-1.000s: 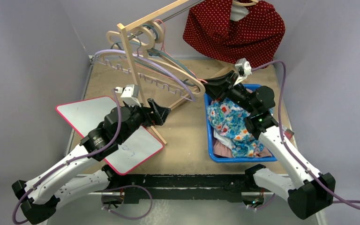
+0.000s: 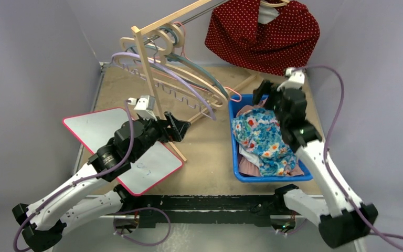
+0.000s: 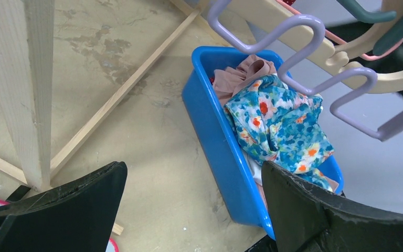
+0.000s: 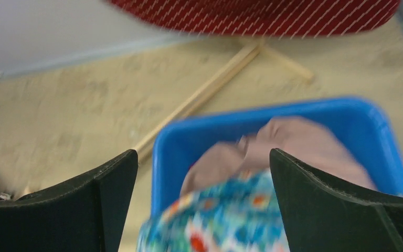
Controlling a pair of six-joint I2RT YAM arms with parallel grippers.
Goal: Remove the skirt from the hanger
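A dark red garment with small white dots point(image 2: 265, 39), probably the skirt, hangs from a wooden hanger point(image 2: 274, 4) at the far right end of the rail. In the right wrist view the lower hem of the red garment point(image 4: 273, 18) crosses the top, blurred. Over the blue bin my right gripper point(image 2: 260, 93) stands open and empty, below and in front of the garment, not touching it. My left gripper point(image 2: 182, 127) is open with nothing between its fingers, near the rack's front post.
The blue bin point(image 2: 234, 152) holds a floral blue cloth point(image 2: 260, 137) and pinkish cloth. Empty hangers, including a purple one point(image 2: 181, 81), crowd the rail's near end. A whiteboard point(image 2: 97, 126) lies under the left arm. Bare table point(image 2: 204, 163) shows between whiteboard and bin.
My right gripper has come away from the hangers' ends and is now farther right, over the bin and nearer the garment. The hangers have swayed slightly. The left arm stays put.
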